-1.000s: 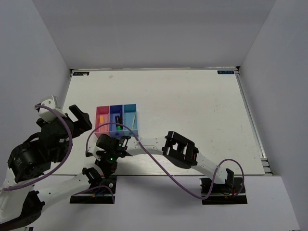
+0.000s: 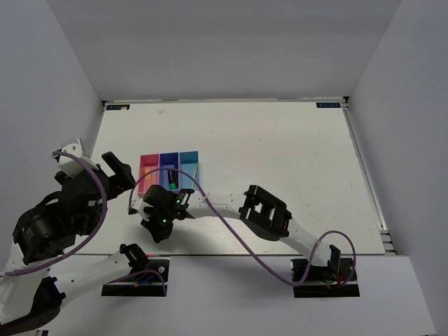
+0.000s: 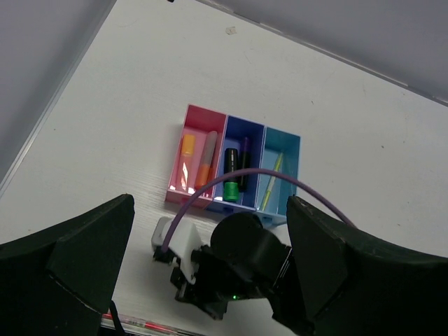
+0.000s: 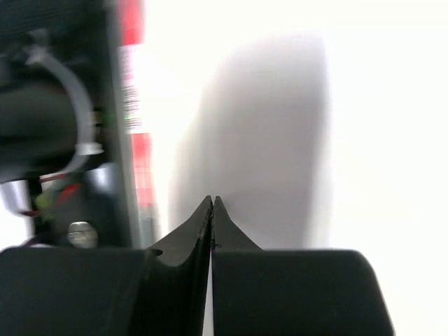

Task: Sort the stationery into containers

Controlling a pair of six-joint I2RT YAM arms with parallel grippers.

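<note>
A three-part box stands left of the table's middle. Its pink compartment holds a yellow-capped marker and a grey-and-orange marker. In the blue compartment lie a black marker with a green end and a dark purple-ended marker. A yellow-green pencil leans in the light-blue compartment. My left gripper is open high above the table, nothing between its fingers. Low in front of the box, my right gripper is shut, with nothing showing between its fingertips.
Along the front edge, a red-and-white pen lies beside a dark recess with cables. A purple cable arches across the view of the box. The table's middle and right are bare, as is the surface under the right fingertips.
The left arm is nearly still, and the box and its contents look the same.
</note>
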